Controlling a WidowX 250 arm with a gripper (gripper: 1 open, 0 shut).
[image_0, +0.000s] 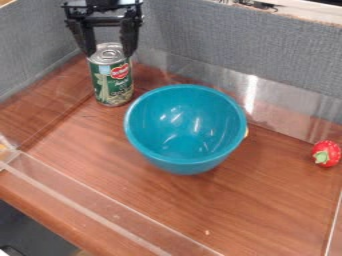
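My gripper (104, 45) is open at the upper left, its two dark fingers over the top of a green Del Monte can (111, 82), one to each side as seen from the camera; whether they touch it I cannot tell. The can stands upright on the wooden floor of the workspace. A teal bowl (185, 135) sits empty in the middle.
A red strawberry-like item (326, 153) lies at the right. A small yellow object is mostly hidden behind the bowl's right side. Grey padded walls (227, 45) and clear barriers bound the wooden floor (160, 210), which is clear at the front.
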